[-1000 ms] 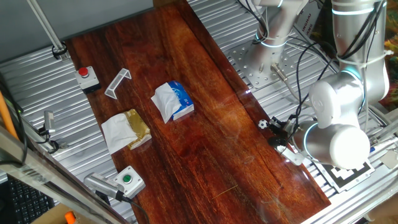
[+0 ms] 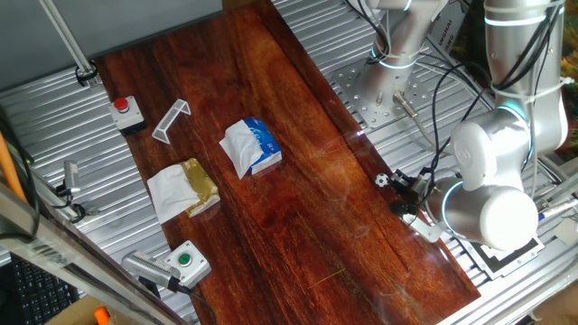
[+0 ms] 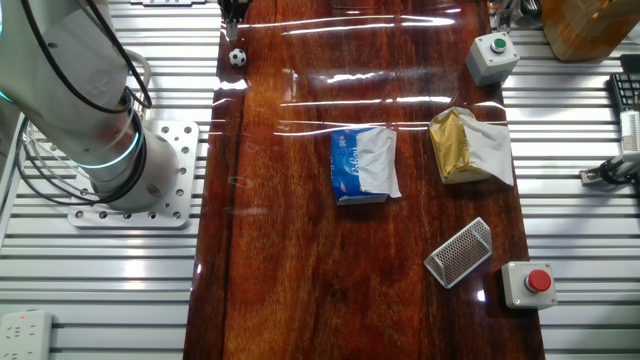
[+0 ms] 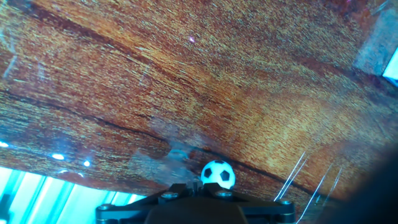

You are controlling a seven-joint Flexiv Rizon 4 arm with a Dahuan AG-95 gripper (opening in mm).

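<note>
A small black-and-white soccer ball (image 3: 237,57) lies on the wooden table near its robot-side edge. In the wrist view the ball (image 4: 218,174) shows just past the fingertips, a little right of centre, its lower part hidden behind them. My gripper looks shut, its fingertips close together with nothing visible between them. From exterior view 1, the dark gripper (image 2: 402,191) is low at the table edge, right beside the ball (image 2: 382,181). Whether they touch cannot be made out.
A blue tissue pack (image 2: 262,144) and a gold one (image 2: 200,185) lie mid-table. Beyond are a white perforated bracket (image 3: 460,253), a red-button box (image 3: 529,285) and a green-button box (image 3: 492,58). Bare wood separates the ball from the packs.
The arm's wrist end has shifted slightly, covering more of the black-and-white marker board beneath it. The ball and the table objects show no clear movement.
</note>
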